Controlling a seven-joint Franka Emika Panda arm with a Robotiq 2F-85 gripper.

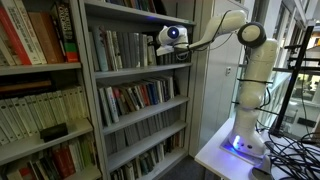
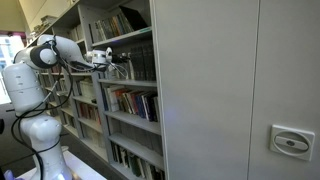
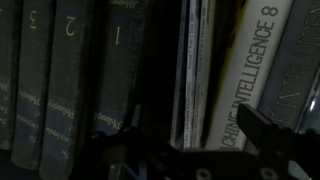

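Note:
My gripper stands open before a row of upright books, its dark fingers low in the wrist view. On the left are dark volumes numbered 1, 2 and 3. A dark gap separates volume 1 from several thin pale-edged books. Beside those leans a light spine lettered "MACHINE INTELLIGENCE 8", with a darker grey book to its right. Nothing shows between the fingers. From outside, the gripper is raised to an upper shelf; whether it touches any book cannot be made out.
The tall grey bookcase holds further rows of books on lower shelves. The arm's base stands on a white table at right. Loose black cables lie beside it. A plain pale panel flanks the shelves.

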